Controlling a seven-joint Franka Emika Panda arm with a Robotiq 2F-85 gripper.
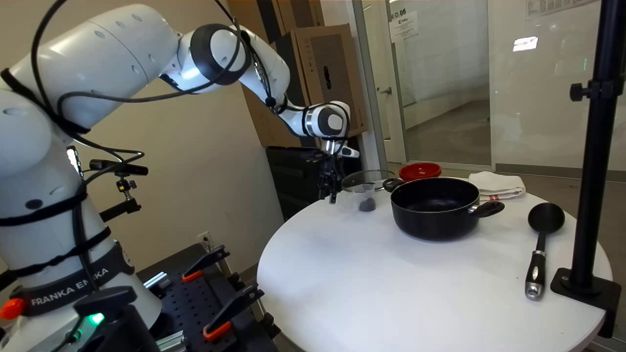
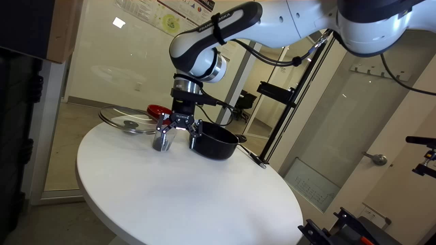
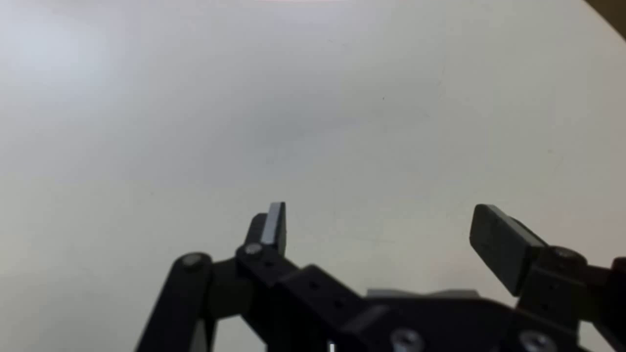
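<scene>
My gripper stands open, with only bare tabletop visible between its fingers in the wrist view. A clear plastic cup with something dark in its bottom stands upright on the table. In exterior view 1 the gripper hangs to the left of this cup, apart from it. Exterior view 2 has one finger overlapping the cup, with the gripper on the camera's side of it or above; the exact gap cannot be told there. No cup shows in the wrist view.
A black pot stands beside the cup. Behind are a glass lid, a red bowl and a folded white towel. A black ladle lies by the stand's pole. The white table's front is clear.
</scene>
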